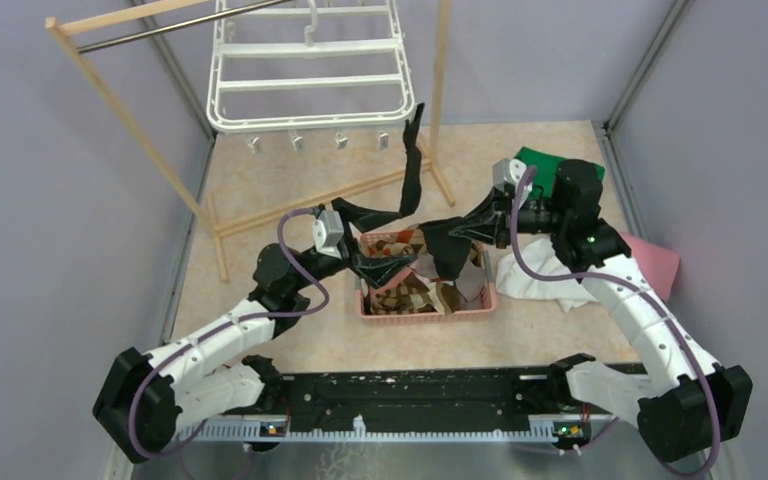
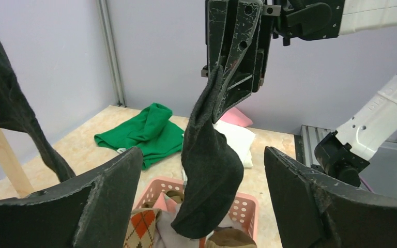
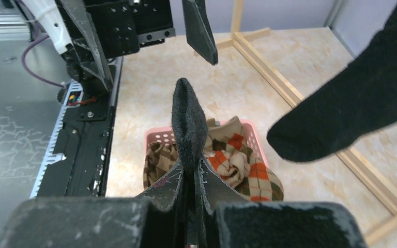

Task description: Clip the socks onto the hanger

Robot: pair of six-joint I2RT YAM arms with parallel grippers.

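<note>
A black sock (image 1: 447,250) hangs above the basket, with my right gripper (image 1: 470,225) shut on it; in the left wrist view the sock (image 2: 207,186) dangles from those fingertips. My left gripper (image 1: 382,240) stands open left of it, with nothing between its fingers. Another black sock (image 1: 409,170) hangs at the right front corner of the white hanger (image 1: 310,123), which has several clips (image 1: 298,142) along its front; the clip holding that sock is hidden in the top view.
A pink basket (image 1: 425,314) of patterned socks sits below both grippers. Green cloth (image 1: 555,165), white cloth (image 1: 530,280) and pink cloth (image 1: 650,265) lie on the right. A wooden rack (image 1: 120,105) stands behind and left.
</note>
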